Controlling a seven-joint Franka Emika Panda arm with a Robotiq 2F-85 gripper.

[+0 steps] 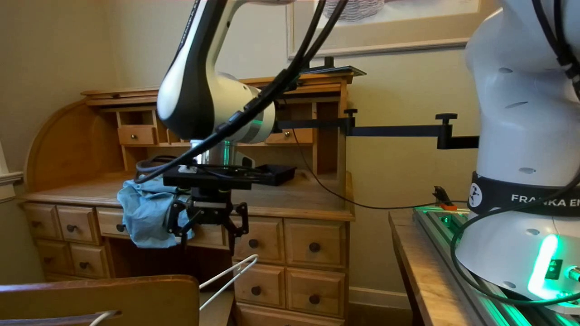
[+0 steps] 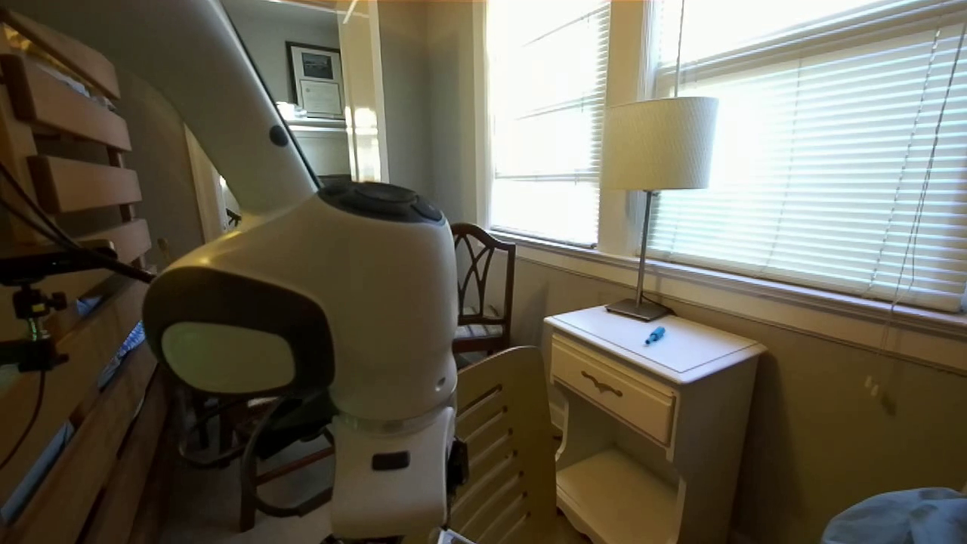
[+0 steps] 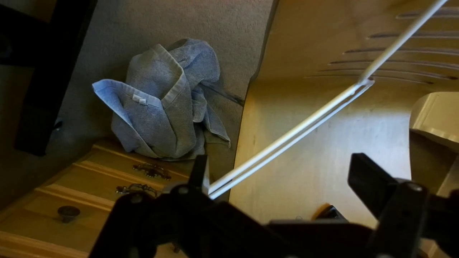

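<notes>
My gripper (image 1: 207,243) hangs open in front of the roll-top desk, with nothing held. In exterior view 1, a thin white hanger-like frame (image 1: 228,277) sticks out past the chair back, below and right of the fingertips and apart from them. Seen from the wrist, that white frame (image 3: 297,131) runs diagonally across the chair, its narrow end beside the left finger (image 3: 198,174). The open gripper spans the wooden seat beneath. A blue cloth (image 1: 149,209) drapes over the desk's front edge, partly behind the gripper. Exterior view 2 hides the gripper's fingers.
The wooden chair back (image 1: 103,299) stands in the foreground. A grey-blue cloth (image 3: 159,103) lies low beside the chair seat (image 3: 344,133). On the desk is a black tray (image 1: 278,174). A lamp (image 2: 659,145) and a blue marker-like object (image 2: 655,335) stand on the white nightstand (image 2: 716,349).
</notes>
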